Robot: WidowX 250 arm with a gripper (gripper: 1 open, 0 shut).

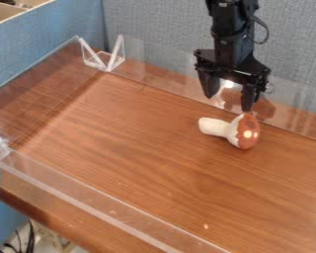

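Observation:
A toy mushroom [231, 129] with a red, white-spotted cap and white stem lies on its side on the wooden table [147, 178], right of centre. My black gripper [229, 102] hangs above and just behind it, fingers pointing down and spread open. I see nothing held between them.
Clear plastic walls edge the table, with a white bracket [103, 56] at the back left. The left and front of the tabletop are bare. A cyan rim shows at the far left edge, and a wooden box sits top left.

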